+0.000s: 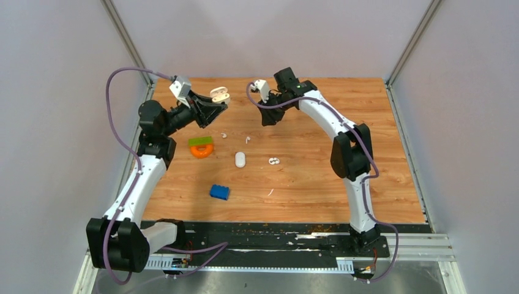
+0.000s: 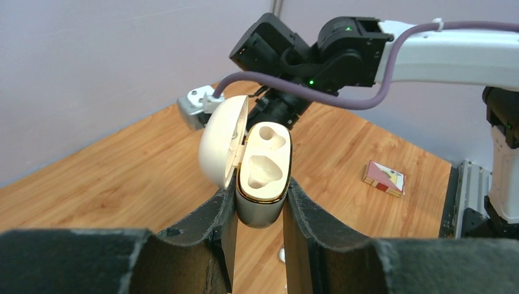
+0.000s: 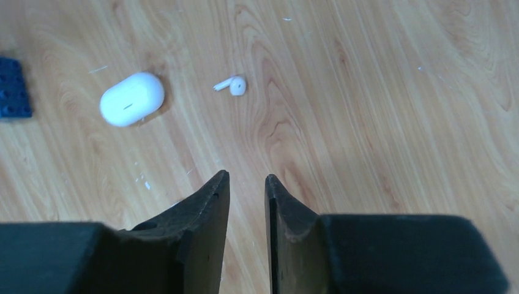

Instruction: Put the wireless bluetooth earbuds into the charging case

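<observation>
Held up at the back left is an open white charging case (image 2: 264, 164), lid tilted back and wells empty, with my left gripper shut on its base. My right gripper hangs over the table, its fingers apart with bare wood showing between them. An earbud (image 3: 237, 86) lies on the table ahead of those fingers. From above, that earbud (image 1: 248, 139) shows near a second small white earbud-like piece (image 1: 224, 135), left of it.
A closed white case (image 1: 240, 160) and a small white double-round item (image 1: 273, 160) lie mid-table. An orange ring (image 1: 202, 150) touches a green block (image 1: 200, 141); a blue brick (image 1: 219, 192) sits nearer the front. A red box (image 2: 384, 177) lies on the right.
</observation>
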